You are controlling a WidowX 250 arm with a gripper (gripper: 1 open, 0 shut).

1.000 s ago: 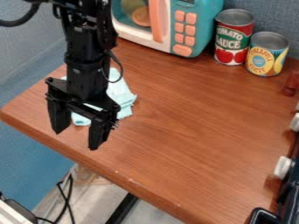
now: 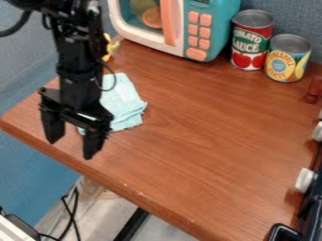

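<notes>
The black gripper (image 2: 72, 132) hangs at the left of the wooden table, its two fingers spread wide and open, with nothing visible between them. A pale blue cloth (image 2: 120, 102) lies on the table just behind and to the right of the gripper, partly hidden by it.
A toy microwave (image 2: 185, 24), a tomato can (image 2: 250, 42) and a yellow can (image 2: 287, 58) stand at the back. A small red object (image 2: 313, 92) and black appliance (image 2: 304, 207) sit at the right. The table's middle (image 2: 201, 141) is clear.
The gripper has shifted a little to the left and slightly up, uncovering more of the cloth.
</notes>
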